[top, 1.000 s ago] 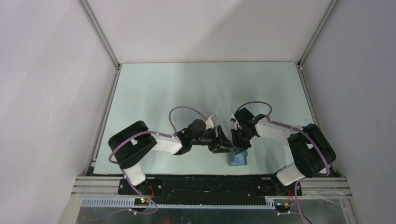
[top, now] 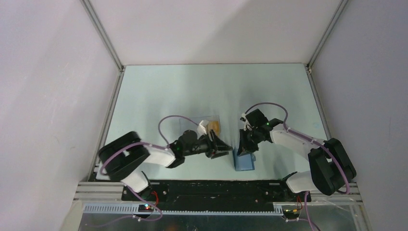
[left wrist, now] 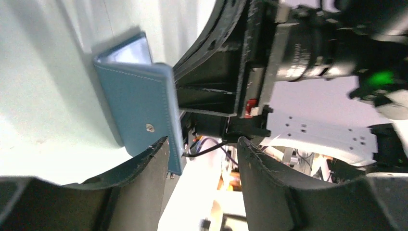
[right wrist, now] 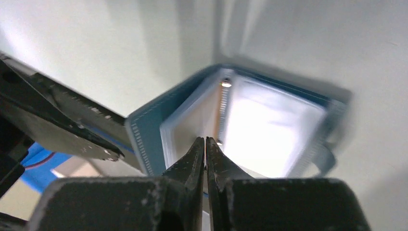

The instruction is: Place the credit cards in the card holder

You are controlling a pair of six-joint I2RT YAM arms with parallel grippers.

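Observation:
The blue card holder point(top: 244, 162) lies near the front edge of the table, standing partly open. In the left wrist view its blue outer side point(left wrist: 134, 110) with a snap button faces the camera. The right wrist view looks into the holder point(right wrist: 151, 126), with white inner pockets. My right gripper is shut over it, on something thin, likely a card, largely hidden by the fingertips. My left gripper stands open left of the holder, nothing clearly between its fingers.
A clear tray point(top: 190, 122) with a tan item point(top: 213, 126) lies behind the left arm. The back of the table point(top: 216, 82) is clear. Walls bound both sides.
Since about a second ago my left gripper has drawn back to the left, uncovering more of the holder. The right arm has shifted slightly.

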